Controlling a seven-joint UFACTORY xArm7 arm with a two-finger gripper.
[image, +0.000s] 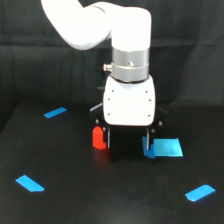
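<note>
My white gripper (128, 138) points down near the middle of the camera view, its dark fingers set wide apart and hard to make out against the black surface. Nothing shows between them. A small red block (99, 138) stands just left of the left finger, partly covered by it. Close to the right finger is a blue item (148, 147), also partly hidden. Whether either finger touches these things, I cannot tell.
A light blue square (168, 148) lies to the right of the gripper. Blue strips mark the black surface at back left (55, 112), front left (30, 184) and front right (200, 192). The front middle is clear.
</note>
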